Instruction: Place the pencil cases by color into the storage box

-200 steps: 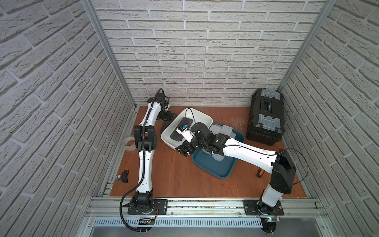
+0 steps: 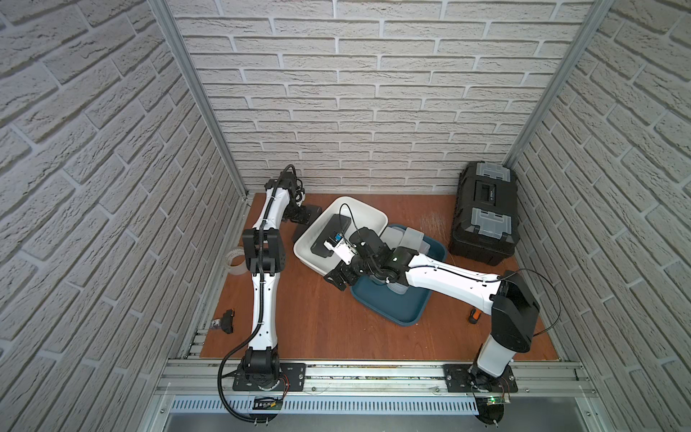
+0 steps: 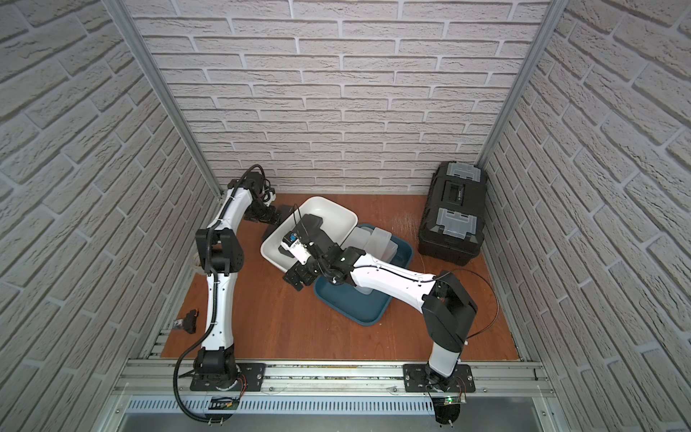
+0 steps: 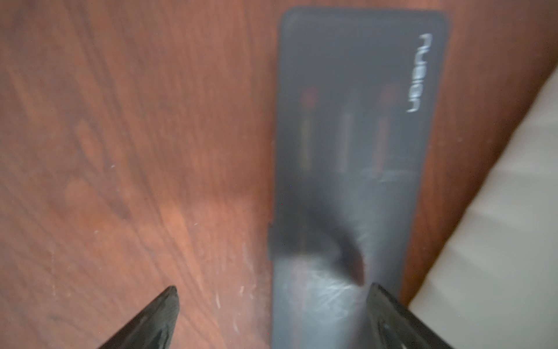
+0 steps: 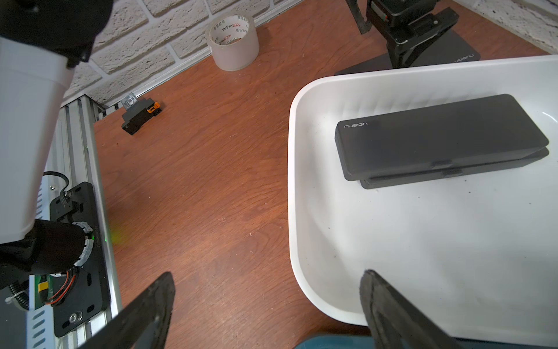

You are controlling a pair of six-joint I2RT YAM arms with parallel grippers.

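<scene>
A dark grey pencil case (image 4: 343, 197) lies on the wood beside the white box (image 5: 308, 203); my left gripper is open over it, the case between and below its fingertips. Two stacked dark pencil cases (image 5: 436, 133) lie inside the white box. The blue box (image 2: 388, 306), right of the white one, holds several pale grey cases (image 2: 411, 239), partly hidden by my right arm. My right gripper hangs open near the white box's front-left corner, nothing between its fingers.
A black toolbox (image 2: 482, 216) stands at the back right. A tape roll (image 5: 232, 49) and a small black-orange object (image 5: 139, 113) are at the left edge. The front-centre table is clear.
My left gripper has shifted slightly, a little leftward in the top left view. My right gripper has moved slightly toward the front, away from the white box.
</scene>
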